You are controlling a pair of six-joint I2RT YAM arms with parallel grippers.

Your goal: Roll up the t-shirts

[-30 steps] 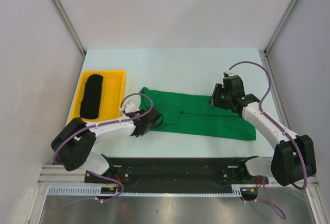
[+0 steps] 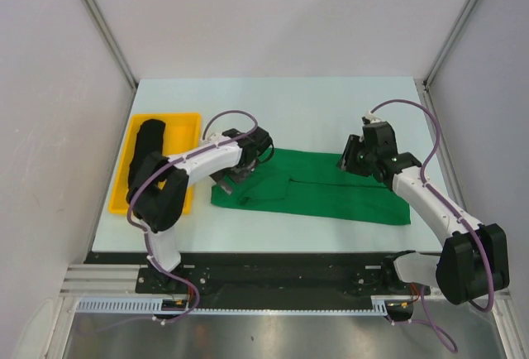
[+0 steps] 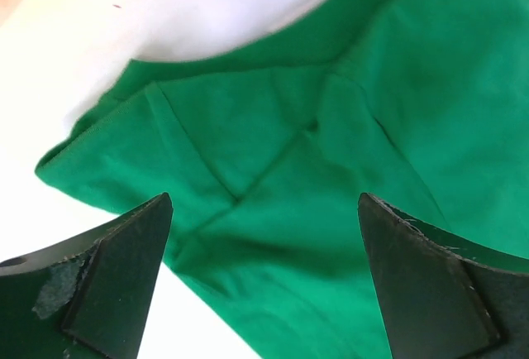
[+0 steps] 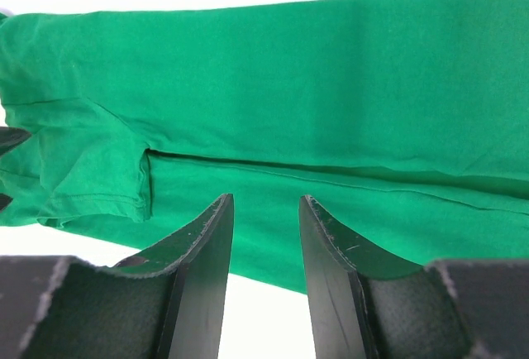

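A green T-shirt (image 2: 331, 202) lies spread across the middle of the white table, its left end creased and partly folded over. My left gripper (image 2: 225, 184) is over that left end, open, with creased cloth below its empty fingers in the left wrist view (image 3: 264, 235). My right gripper (image 2: 351, 159) hangs over the shirt's right part, its fingers partly apart with nothing visible between them but the flat green cloth beneath, as the right wrist view (image 4: 266, 210) shows.
A yellow tray (image 2: 171, 121) stands at the table's left, holding a dark rolled cloth (image 2: 147, 136), partly hidden by the left arm. The back of the table (image 2: 273, 107) is clear, as is a strip along the front.
The left arm has swung up toward the back and slightly right, its wrist now higher in the top view over the shirt's left end. The right arm has shifted only slightly.
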